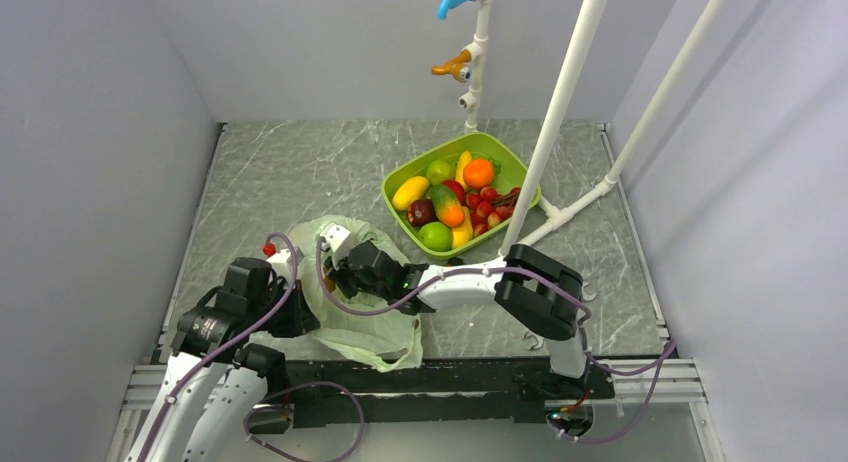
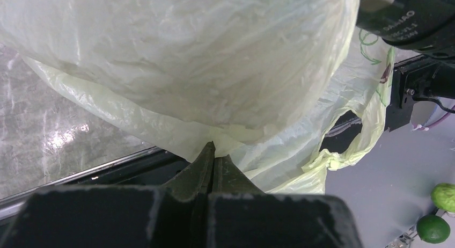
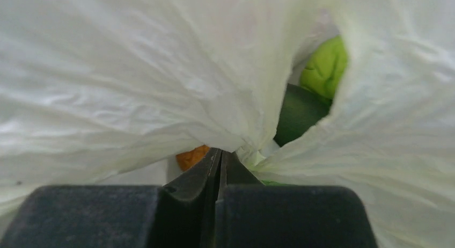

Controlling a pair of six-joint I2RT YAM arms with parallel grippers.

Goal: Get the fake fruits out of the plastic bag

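Observation:
The pale, translucent plastic bag (image 1: 365, 327) lies crumpled at the front of the table, with handle loops spreading toward the front edge. My left gripper is shut on the bag's edge at its left side. Over the bag's middle, my right gripper (image 1: 331, 274) is shut, its tips among the folds; whether film is caught between them cannot be told. Close beside those tips an orange-brown fruit (image 3: 191, 158) shows. Through a gap in the film appear a dark green fruit (image 3: 300, 112) and a bright green one (image 3: 326, 68); the rest is hidden.
A green basket (image 1: 395, 182) heaped with fruit stands behind the right arm. A white pipe (image 1: 556, 122) rises beside it. A small red fruit (image 1: 269, 249) shows beside the left gripper. The back left of the table is clear.

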